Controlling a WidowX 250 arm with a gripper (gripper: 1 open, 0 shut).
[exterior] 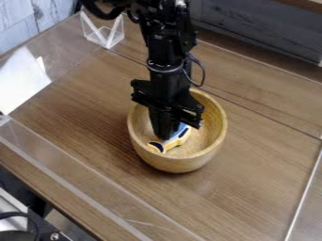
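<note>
A wooden bowl (201, 153) stands near the middle of the table. My black gripper (165, 124) reaches down into it from above, its fingertips low inside the bowl at a small object (172, 142) with yellow, white and blue parts. The gripper's body hides part of that object, and I cannot see clearly whether the fingers are closed on it.
The wooden table (265, 132) is clear to the right and left of the bowl. A clear angular plastic item (104, 30) stands at the back left, and a white sheet (18, 77) is at the left edge.
</note>
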